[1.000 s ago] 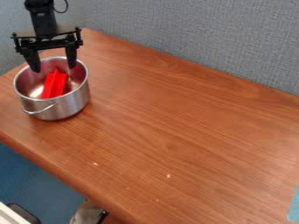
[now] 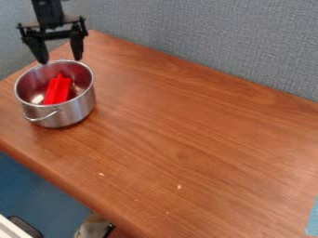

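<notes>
A steel pot [image 2: 69, 113] with a wire handle stands at the upper left of the wooden table. Red objects [image 2: 58, 90] lie inside it. My black gripper [image 2: 59, 55] hangs over the pot's back part, its two fingers spread wide and open, with nothing visible between them.
The grey padded wall [image 2: 236, 37] runs behind the table. The middle and right of the table are bare. The table's left edge drops to a blue floor [image 2: 37, 186], with some hardware at the bottom left.
My gripper has risen a little from lower over the pot, staying open. The pot and the red objects look unchanged.
</notes>
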